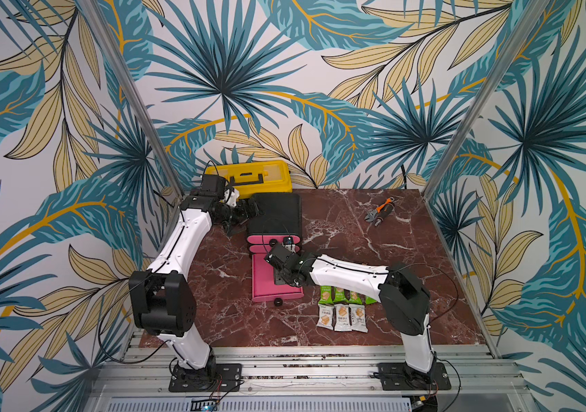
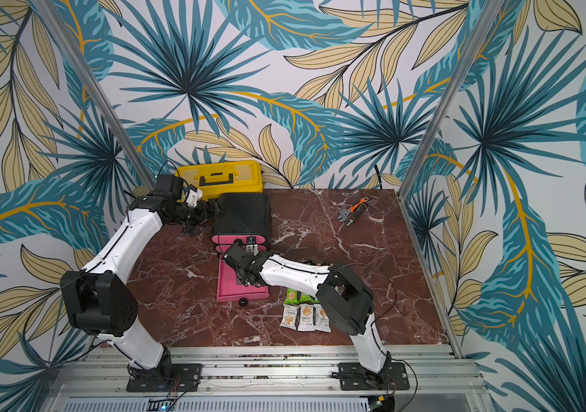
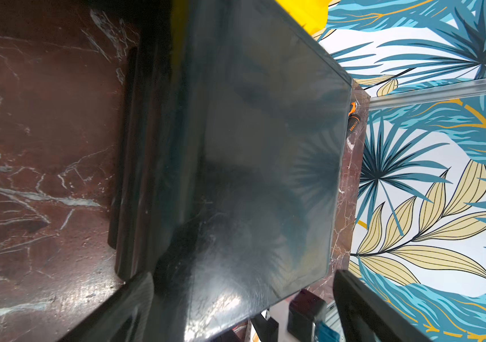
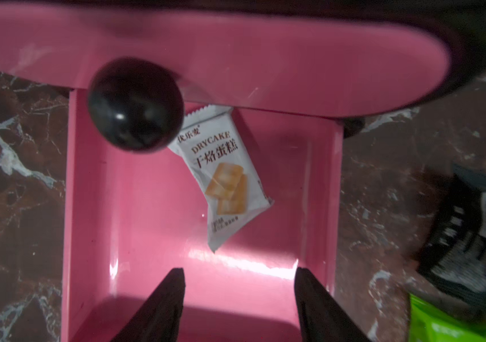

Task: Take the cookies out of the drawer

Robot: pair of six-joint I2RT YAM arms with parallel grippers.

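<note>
A white DRYCAKE packet (image 4: 226, 182) lies in the pulled-out pink drawer (image 4: 134, 228) of the black drawer unit (image 1: 273, 213). My right gripper is open over the drawer, its fingers near the packet's lower end with nothing between them; from the top views its arm mostly hides the packet. My left gripper is at the upper left side of the unit, its fingers apart around the unit's dark body; whether it holds it I cannot tell.
Green and white packets (image 1: 341, 316) lie right of the drawer, with dark ones beside. A yellow toolbox (image 1: 265, 175) stands behind the unit, an adjustable wrench and a dark-handled tool (image 1: 379, 213) at the back right. The table left of the drawer is clear.
</note>
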